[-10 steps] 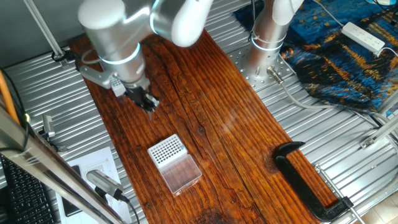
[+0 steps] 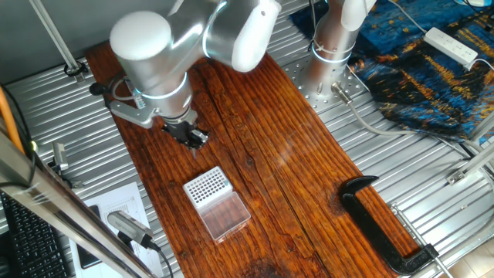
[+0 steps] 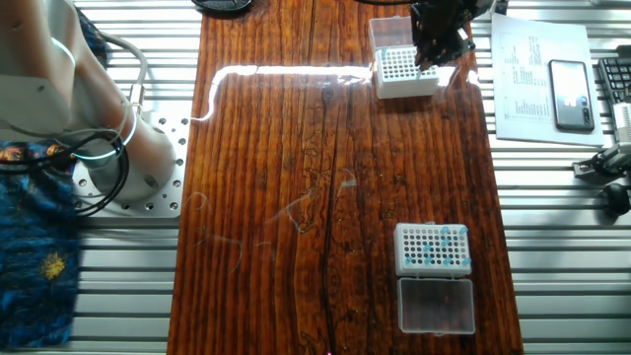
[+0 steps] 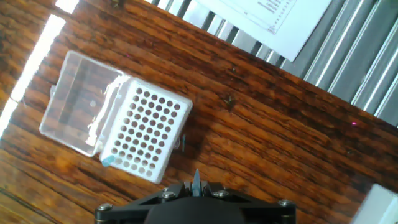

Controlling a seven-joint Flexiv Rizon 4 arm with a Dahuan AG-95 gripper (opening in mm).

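Observation:
My gripper is shut on a thin bluish pipette tip (image 4: 196, 178), which points out past its fingers. In exterior view 1 the gripper (image 2: 197, 139) hangs above the table, just beyond a white tip rack (image 2: 207, 188) and apart from it. This rack (image 4: 146, 129) shows rows of mostly empty holes in the wrist view, with one blue tip (image 4: 108, 160) at a corner. Its clear lid (image 4: 79, 102) lies open. A second rack (image 3: 432, 248), holding several blue tips, stands in exterior view 2 with its lid (image 3: 436, 305) open.
A black clamp (image 2: 378, 228) grips the table edge. Paper (image 3: 527, 104) and a phone (image 3: 572, 96) lie beside the table. My arm's base (image 2: 323, 76) stands on the opposite side. Bare wood (image 3: 296, 197) stretches between the racks.
In exterior view 1 my gripper has moved right and slightly down the picture, nearer to the rack, with the thin tip still beneath it. The rack and its lid have not moved.

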